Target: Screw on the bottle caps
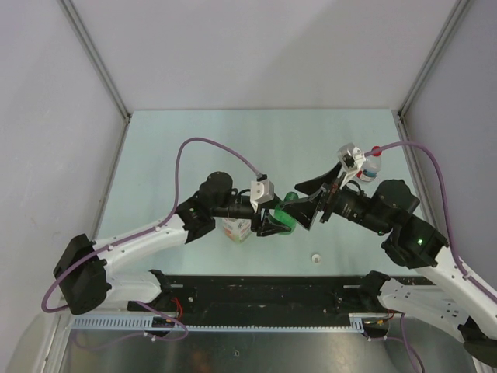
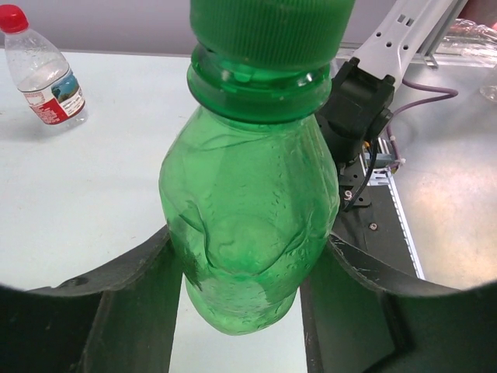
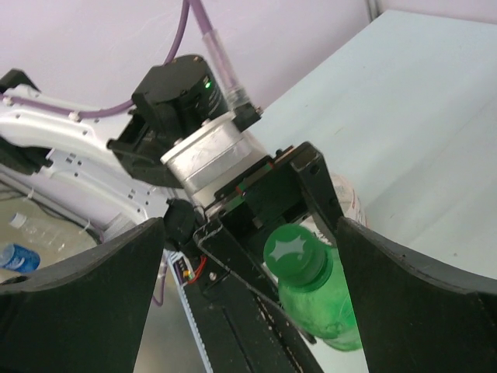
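Observation:
My left gripper [image 1: 270,221] is shut on a green plastic bottle [image 2: 248,194], which stands upright with a green cap [image 2: 268,23] at its top. In the right wrist view that cap [image 3: 293,252] shows a star on it. My right gripper [image 1: 309,200] is open just right of the bottle, its two fingers either side of the bottle's top in its wrist view. A red-capped clear bottle [image 2: 46,81] stands at the back right of the table.
Another bottle [image 1: 237,230] with a pale label is partly hidden behind my left gripper. A small white cap [image 1: 316,257] lies near the front edge. The back of the table [image 1: 256,132] is otherwise clear.

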